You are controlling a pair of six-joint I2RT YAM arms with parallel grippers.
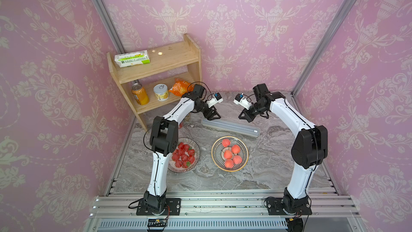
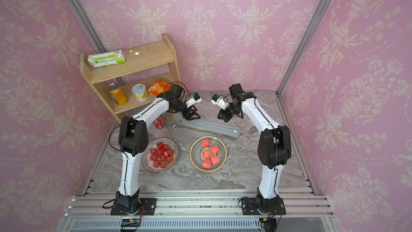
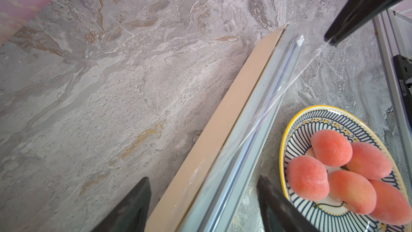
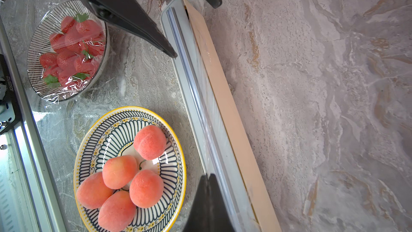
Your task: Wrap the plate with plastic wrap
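Observation:
A long dispenser [image 3: 210, 180] of plastic wrap, with a grey top and a beige side, lies on the marble table behind the plate [image 1: 214, 163] of peaches. My left gripper stands open over the dispenser's left end, with nothing held between its fingers. Near the right part of the dispenser, my right gripper is shut. Thin clear film [image 3: 274, 98] runs from the dispenser up to the right fingertips in the left wrist view, so the right gripper holds its edge. The peaches [image 4: 146, 189] and their plate are bare.
Left of the peaches stands a bowl [image 4: 103, 70] of strawberries under clear film. A red can [image 2: 159, 122] stands beside the left arm. The wooden shelf [image 1: 165, 58] at the back left holds a box, cans and an orange bag. The table's right side is clear.

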